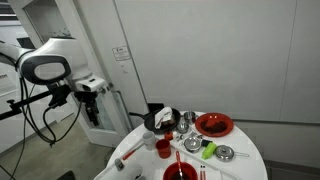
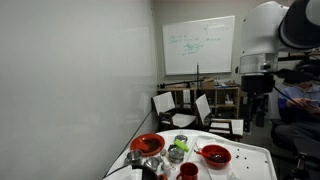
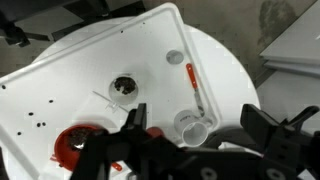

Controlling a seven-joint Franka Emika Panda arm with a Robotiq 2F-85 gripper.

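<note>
My gripper is open, its dark fingers wide apart at the bottom of the wrist view with nothing held between them. In exterior view 1 the arm is raised at the left, with the gripper high above and left of the round table. Below it in the wrist view lies a white tray. On it are a red bowl with dark contents, a round container with dark bits inside and a red-handled knife. A pale cup shows between the fingers, well below them.
A red plate, a green object, metal pots and a red mug crowd the table's far part. A dark pan stands near the wall. The space above the table is clear.
</note>
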